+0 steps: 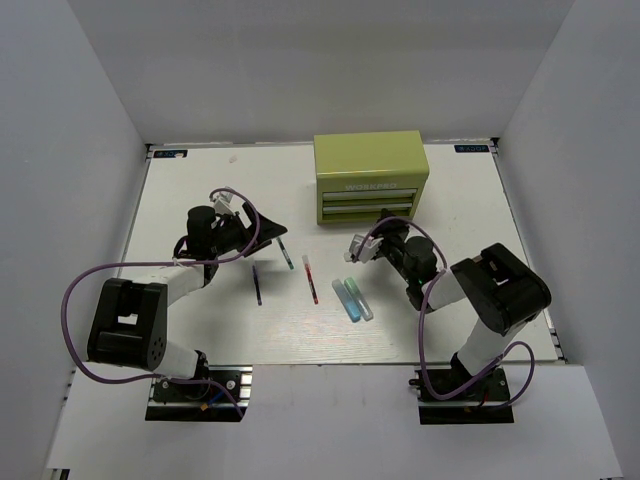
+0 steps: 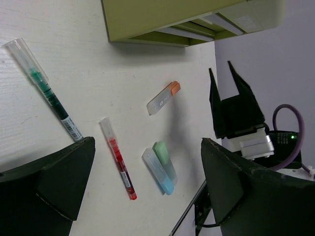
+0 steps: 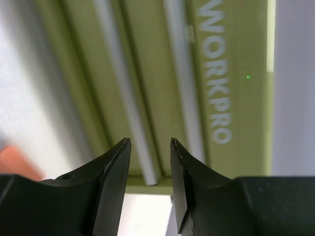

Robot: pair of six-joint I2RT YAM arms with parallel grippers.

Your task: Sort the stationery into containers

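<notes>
My left gripper (image 1: 265, 228) stands open with nothing between its fingers. Before the olive WORKPRO box (image 1: 368, 180) is my right gripper, its fingers parted and empty, facing the slatted front. An orange-ended marker (image 2: 164, 98) lies loose on the table, apart from both grippers; the right arm partly covers it from above. Blue-ended (image 1: 346, 300) and green-ended (image 1: 359, 298) markers lie side by side. Left of them are a red pen (image 1: 310, 281), a green pen (image 1: 286, 253) and a dark pen (image 1: 257, 285).
The box stands at the back of the white table (image 1: 450, 200), its slatted openings facing the arms. The front middle of the table is clear. A purple cable (image 1: 425, 330) loops along the right arm.
</notes>
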